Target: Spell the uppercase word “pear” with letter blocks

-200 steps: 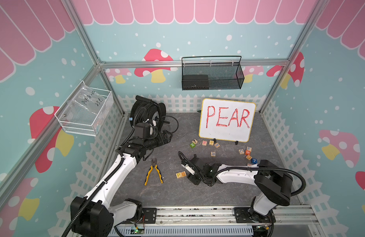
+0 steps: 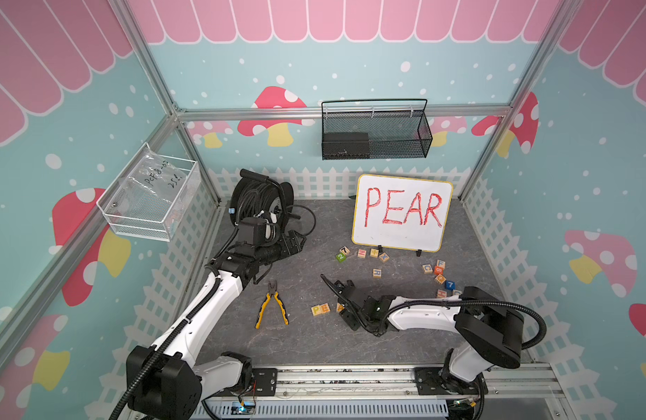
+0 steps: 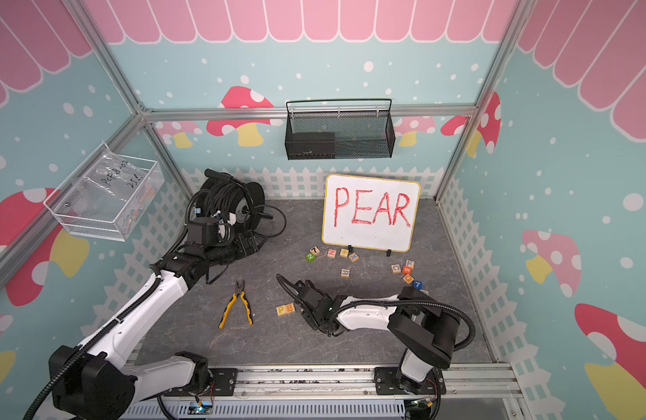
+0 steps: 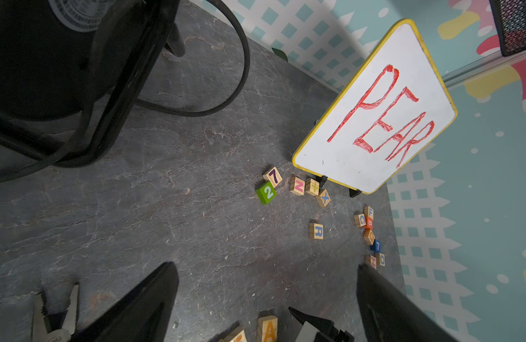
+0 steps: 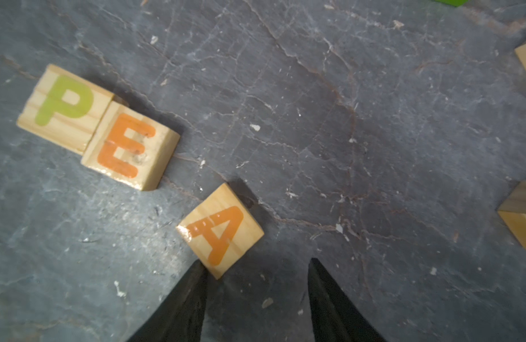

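Note:
In the right wrist view, the green P block [image 5: 63, 108] and the orange E block [image 5: 129, 148] lie touching in a row. The orange A block [image 5: 221, 229] rests on the table apart from E, turned askew to that row. My right gripper is open; its left fingertip is near A's lower corner and nothing is held. The blue R block [image 4: 316, 230] lies alone in the middle of the table. Over by the cable reel, my left gripper stands open and empty. PEAR is written on the whiteboard [image 4: 382, 114].
Yellow-handled pliers [image 2: 271, 305] lie left of the row. Several spare blocks sit below the whiteboard, including a green 2 block [image 4: 266, 192], and others cluster at the right. The black cable reel [image 2: 261, 199] fills the back left. Table between R and the row looks clear.
My right gripper has shifted right and turned, away from the P and E blocks. The A block now lies left of its fingers. My left arm barely moved.

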